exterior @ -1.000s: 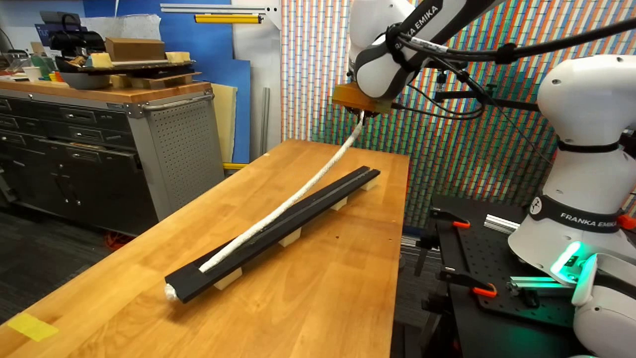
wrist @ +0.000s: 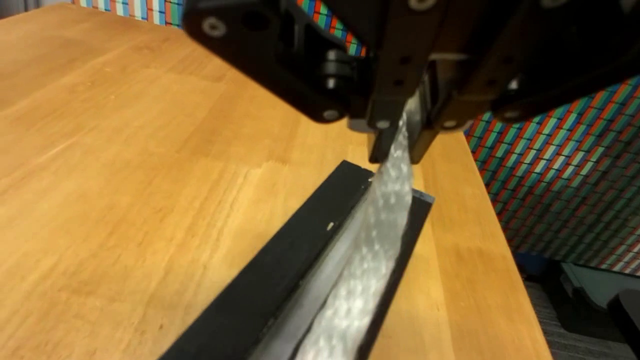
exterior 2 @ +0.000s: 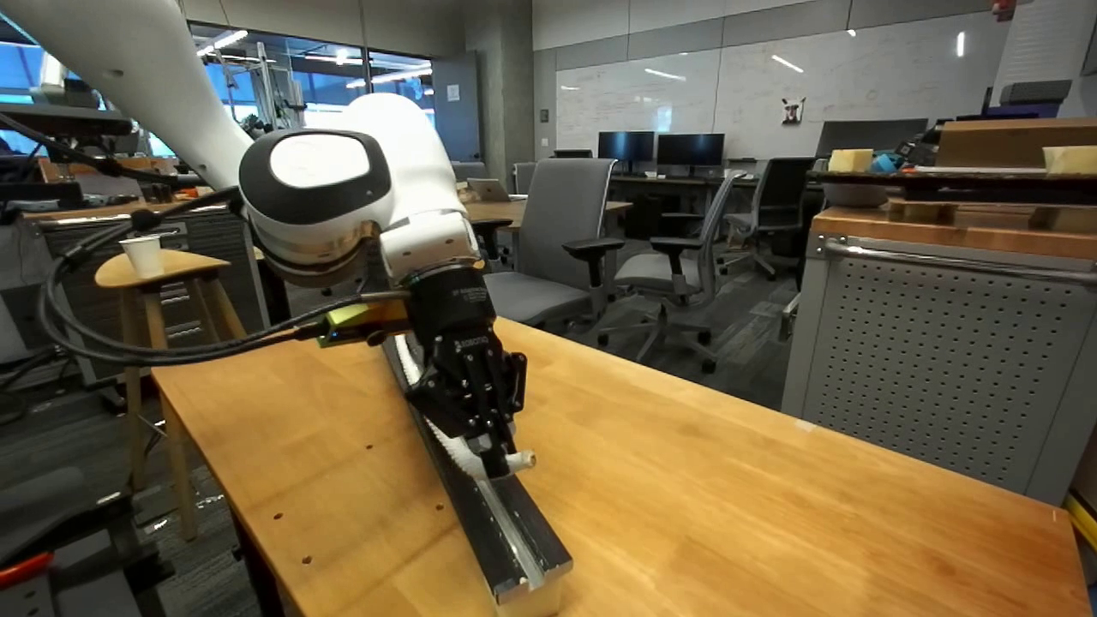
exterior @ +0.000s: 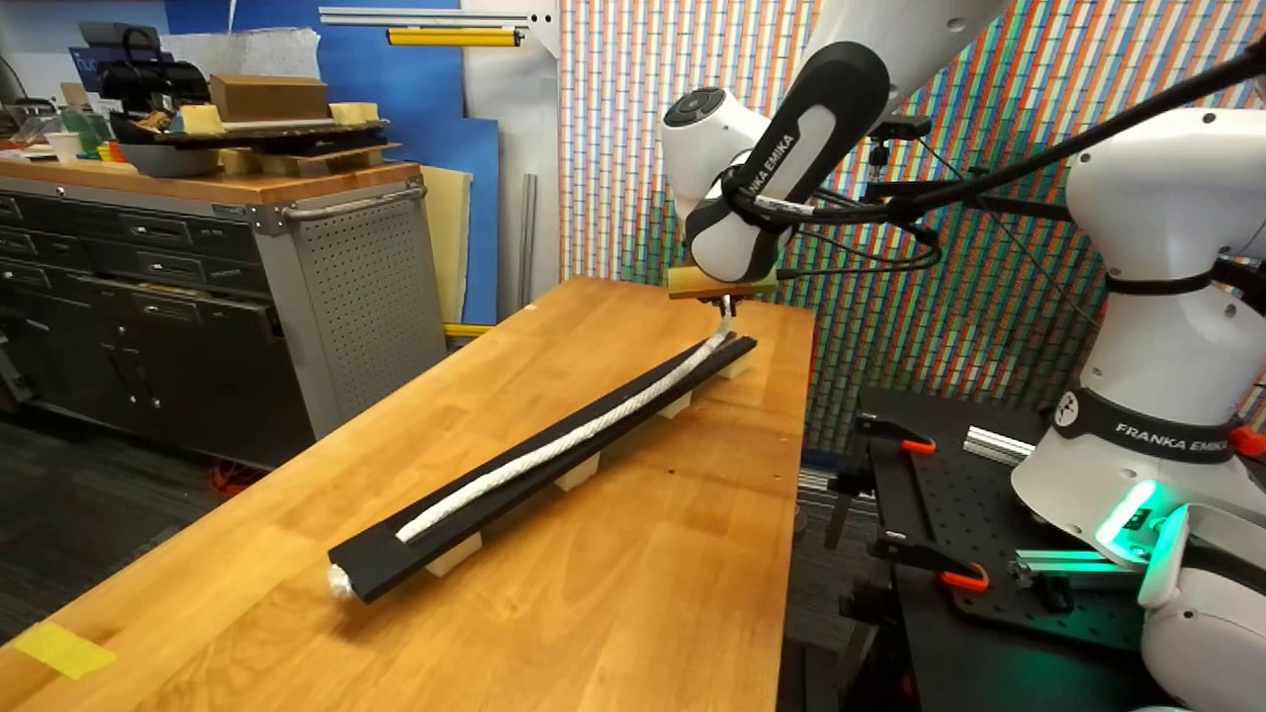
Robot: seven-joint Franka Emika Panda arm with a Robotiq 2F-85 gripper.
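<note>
A white rope runs along a long black grooved channel, its near end entering a hole in the channel in exterior view 1. At the far end my gripper is shut on the rope, just above the channel. In exterior view 2 the gripper pinches the rope near its tip, and a short free end sticks out past the fingers. Seen from the wrist, the rope rises from over the groove into the fingers. There the pale groove shows beside the rope, so that stretch is not seated in it.
Light wooden blocks prop the channel above the wooden table. Bare table lies on both sides. Yellow tape marks a near corner. A metal cabinet and chairs stand beyond the table.
My gripper has come down with the rope still held. The rope, which arched high above the channel, now lies low along it.
</note>
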